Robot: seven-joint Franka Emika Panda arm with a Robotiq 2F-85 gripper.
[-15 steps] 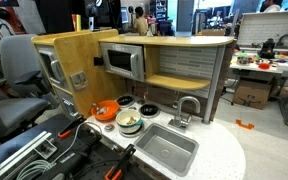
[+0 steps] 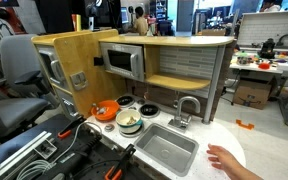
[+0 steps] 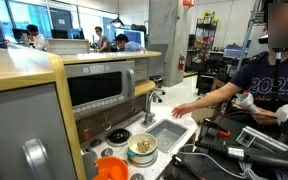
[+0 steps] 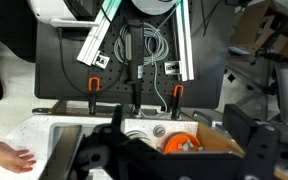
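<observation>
My gripper shows at the bottom of the wrist view, its two dark fingers (image 4: 117, 118) well apart, with no object visibly held. Past it, partly covered by the gripper body, lies an orange bowl (image 4: 181, 141). In the first exterior view the orange bowl (image 2: 106, 110) rests on the white counter, left of a light pot or stacked bowls (image 2: 130, 123). The second exterior view shows something small and yellowish inside that pot (image 3: 142, 147). The sink (image 2: 167, 147) with its faucet (image 2: 184, 110) is to the right and looks empty.
A person's hand (image 2: 227, 160) reaches over the counter's right side, near the sink. A microwave (image 2: 123, 61) sits under the wooden shelf (image 2: 169, 40) behind the stove burners. Loose cable (image 4: 156, 45) lies on the dark robot base. Counter right of the sink is otherwise bare.
The person's hand has come in from the lower right, from out of view to over the counter's right edge. The bowls, sink and other objects have stayed put.
</observation>
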